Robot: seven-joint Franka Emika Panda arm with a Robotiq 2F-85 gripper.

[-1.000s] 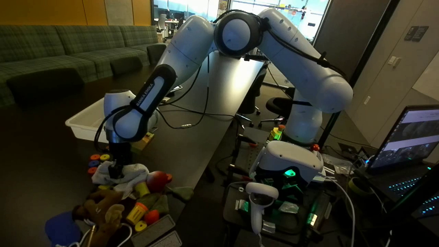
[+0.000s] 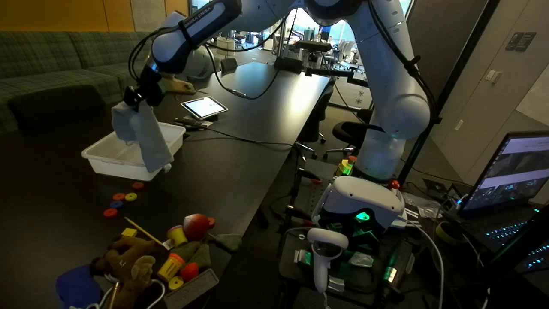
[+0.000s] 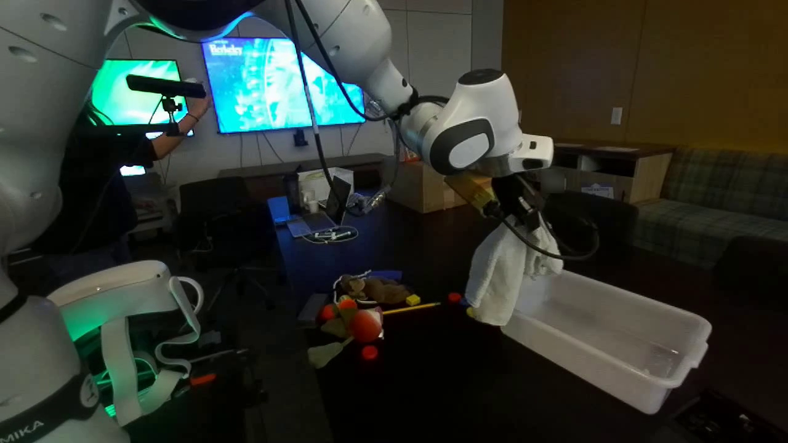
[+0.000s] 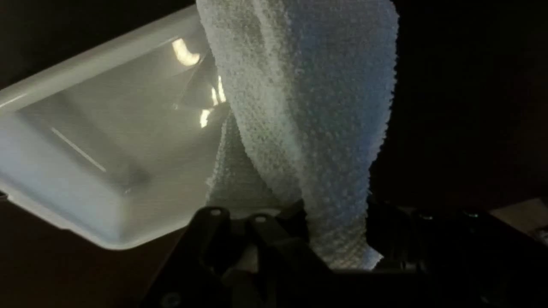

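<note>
A white towel [image 2: 144, 131] hangs in folds from my gripper [image 2: 137, 103], which is shut on its upper part. In the second exterior view the towel [image 3: 496, 273] drapes down at the left end of the white bin [image 3: 606, 325], its lower part outside the rim. The wrist view shows the towel [image 4: 308, 102] running up from between the dark fingers, with the bin [image 4: 61, 138] to its left. What shows of the bin's inside looks empty. Part of the bin is hidden behind the cloth.
On the near table lie several coloured discs [image 2: 117, 204], a pencil [image 2: 144, 231], a brown plush toy [image 2: 128, 257], a red ball [image 2: 197, 226] and a grey block [image 2: 193, 290]. A tablet [image 2: 204, 107] lies behind the bin. Bare table spreads right of the bin.
The arm has lifted the towel off the pile of toys and carried it up and back to the bin. The pencil under it is now uncovered.
</note>
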